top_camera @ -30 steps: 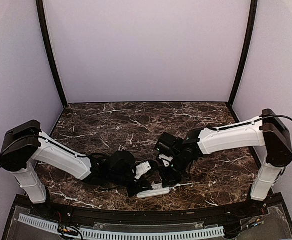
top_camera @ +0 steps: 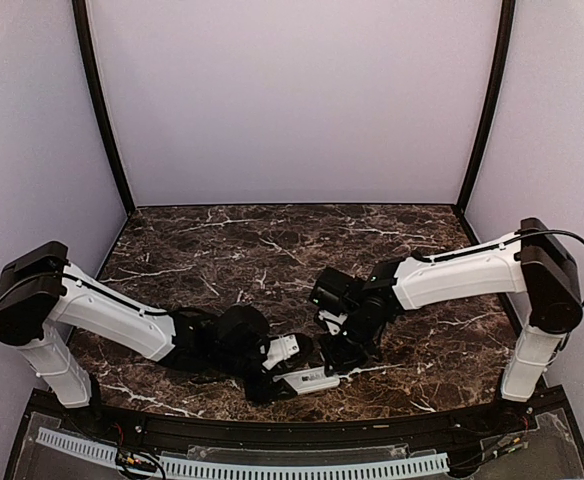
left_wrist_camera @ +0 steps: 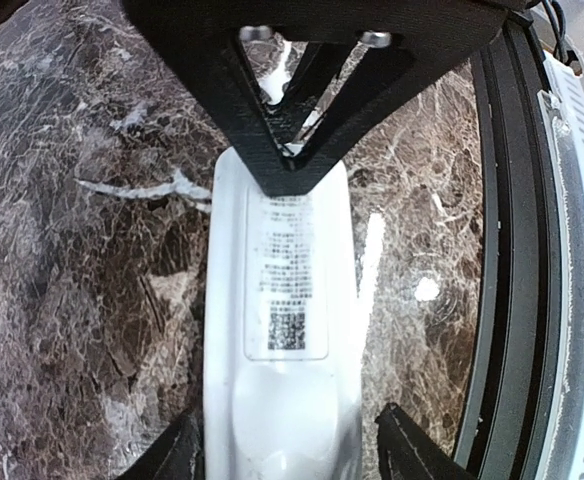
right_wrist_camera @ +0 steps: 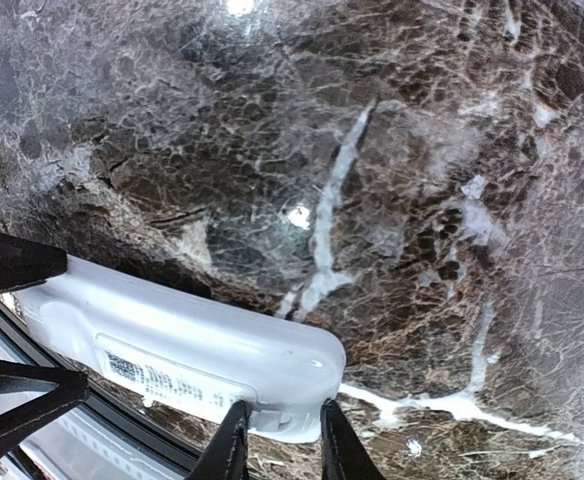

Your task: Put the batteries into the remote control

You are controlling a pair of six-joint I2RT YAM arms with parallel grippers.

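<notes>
The white remote control (top_camera: 314,381) lies label side up on the marble table, near its front edge. My left gripper is open, one finger on each side of the remote's near end in the left wrist view, with gaps beside it. Over the opposite end hover the fingers of my right gripper, slightly apart; whether they touch the casing I cannot tell. A printed label with a square code marks the remote (left_wrist_camera: 282,300) in the left wrist view. No battery shows in any view, and the gripper bodies hide parts of the remote from above.
A dark rail (top_camera: 272,424) and a white slotted strip (top_camera: 302,468) run along the front edge, close to the remote. Behind both arms the marble table (top_camera: 292,240) is clear. The two grippers stand very near each other.
My left gripper has shifted left and a little toward the front, toward the remote's left end. The right arm and the remote look almost unmoved.
</notes>
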